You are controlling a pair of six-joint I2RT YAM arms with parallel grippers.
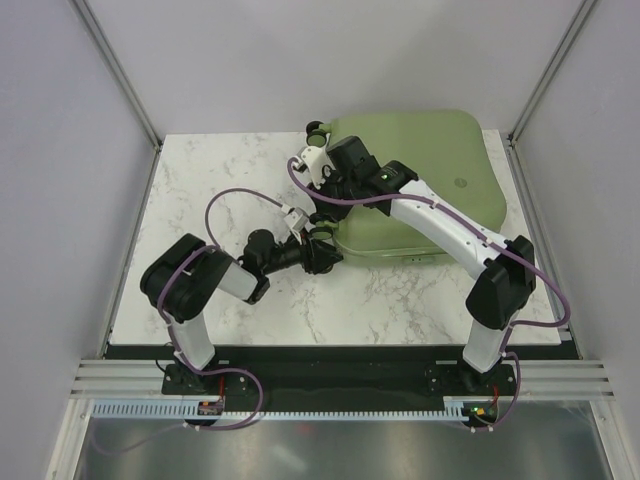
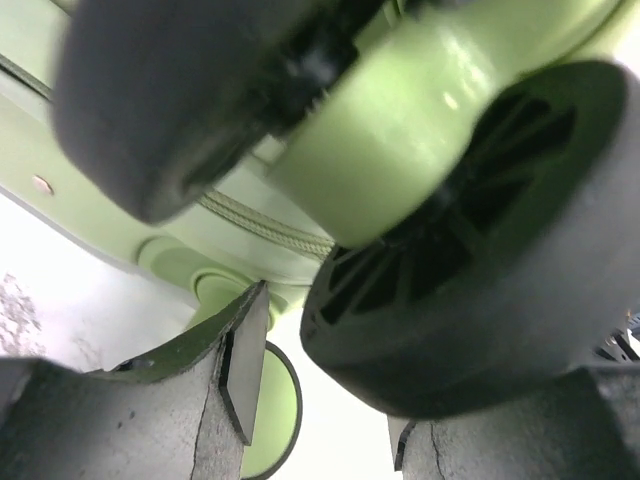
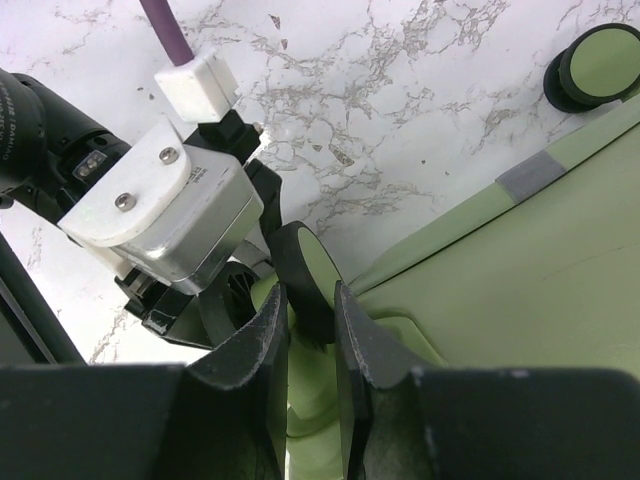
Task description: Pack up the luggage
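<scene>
A green suitcase point(image 1: 420, 140) lies closed on the white marble table point(image 1: 210, 170). My left gripper point(image 1: 318, 250) is at its lower-left corner wheels; in the left wrist view a black wheel point(image 2: 460, 330) sits just above and between its parted fingers, which stand open. My right gripper point(image 1: 330, 200) reaches over the same end of the suitcase; in the right wrist view its fingers come close around a black-rimmed green wheel point(image 3: 300, 270), and whether they grip it cannot be told.
Another wheel point(image 3: 600, 65) shows at the suitcase's far corner. The table is clear on the left and along the front. Walls border the table at the back and sides.
</scene>
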